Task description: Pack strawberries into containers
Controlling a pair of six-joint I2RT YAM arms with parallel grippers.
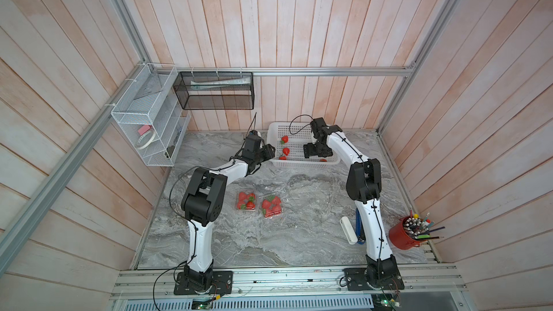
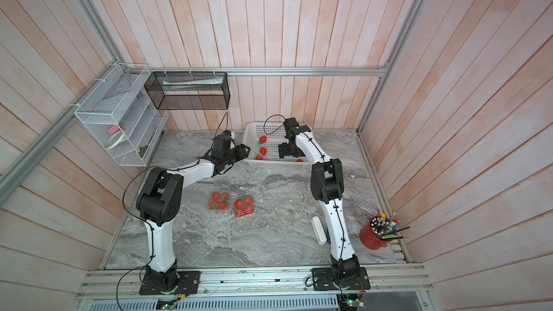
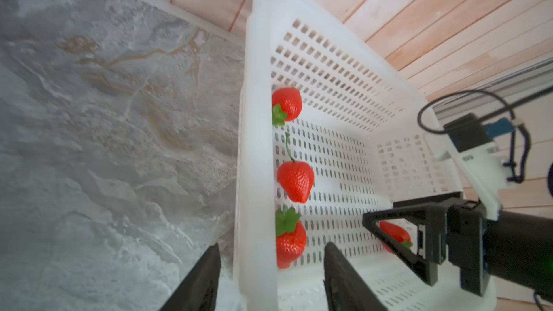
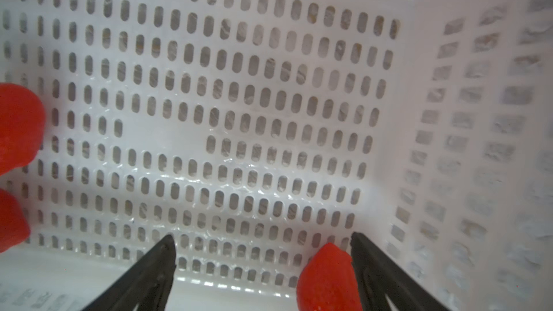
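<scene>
The white perforated basket [image 1: 295, 164] stands at the back, with several strawberries along its left side, one of them [image 3: 296, 180] mid-row. My left gripper is shut on the basket's left wall, one finger [image 3: 201, 281] outside and the other inside. Over the basket's right half, my right gripper points down, part open. A strawberry [image 4: 328, 281] lies between its fingers, close to the right one; no grip on it shows. Two clear containers, the left [image 1: 246, 200] and the right [image 1: 271, 206], hold strawberries on the table.
A white elongated object [image 1: 348, 230] and a red pen cup [image 1: 403, 235] are at the right front. Wire shelves [image 1: 151, 118] stand at the left. The central front of the marble table [image 1: 305, 224] is clear.
</scene>
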